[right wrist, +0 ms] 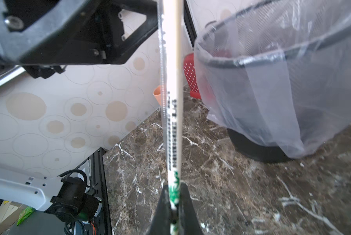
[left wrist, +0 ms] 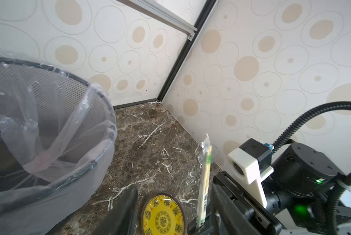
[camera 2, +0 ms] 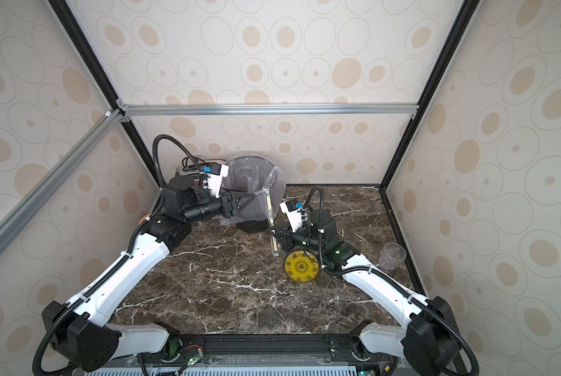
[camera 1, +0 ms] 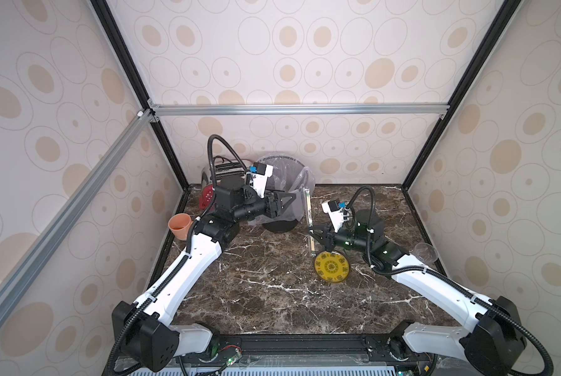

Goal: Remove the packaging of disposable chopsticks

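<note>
The wrapped disposable chopsticks [camera 1: 308, 210] stand nearly upright above the counter, a thin pale stick in clear film. Print and green markings show on the wrapper [right wrist: 174, 129] in the right wrist view. My right gripper is shut on the package near its green-marked part, with most of its length rising above the fingers. My left gripper [camera 1: 290, 200] stands open just left of the package's upper end in the top left view, apart from it. In the left wrist view nothing is held between its fingers; the chopsticks [left wrist: 203, 184] appear beyond them.
A bin with a clear liner [left wrist: 101, 164] stands behind the left gripper. A yellow patterned plate [camera 1: 332, 267] lies below the right gripper. An orange mug [camera 1: 180, 226] is at the left and a clear cup [camera 1: 425, 253] at the right. The front counter is clear.
</note>
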